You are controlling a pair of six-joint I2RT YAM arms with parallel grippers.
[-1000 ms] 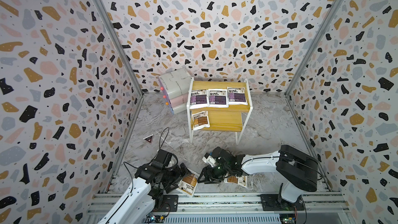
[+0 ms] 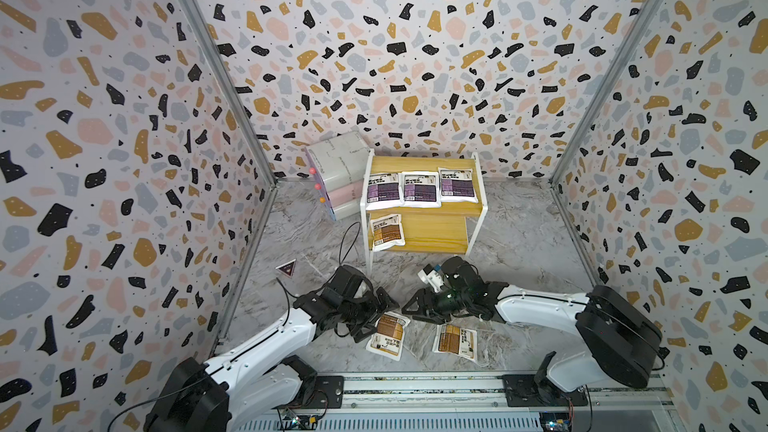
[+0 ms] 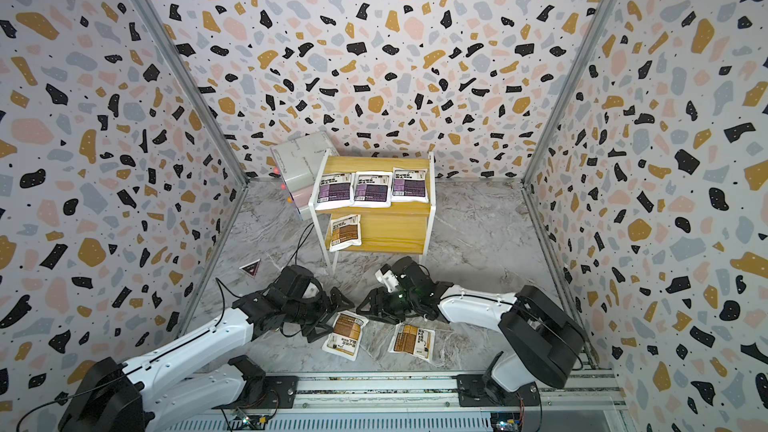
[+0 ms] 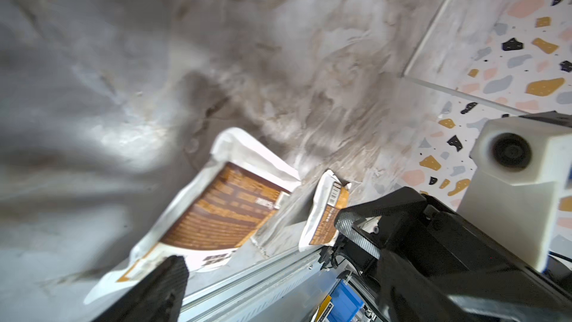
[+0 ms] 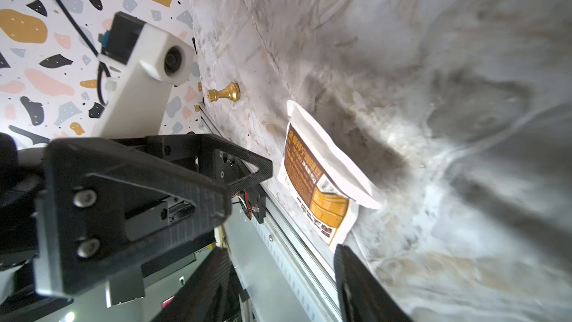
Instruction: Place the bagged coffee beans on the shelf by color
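Three purple-labelled coffee bags (image 2: 420,188) fill the front of the shelf's top tier; one brown-labelled bag (image 2: 387,231) sits at the lower tier's left. Two brown-labelled bags lie on the marble table: the left one (image 2: 389,337) beside my left gripper (image 2: 370,317), the right one (image 2: 456,341) below and right of my right gripper (image 2: 424,308). Both grippers are open and hold nothing. The left wrist view shows a bag (image 4: 217,211) below that gripper; the right wrist view shows one (image 5: 315,185) beyond its fingertips.
The shelf's lower tier (image 2: 432,233) is bare at middle and right. Grey and pink boxes (image 2: 336,164) stand left of the shelf, cables near the left arm, and a small triangular object (image 2: 286,267) at left. The table is clear right of the shelf.
Both grippers have moved up the view toward the shelf and rightward. The left table bag has shifted up and to the right. The shelf's bags are unchanged.
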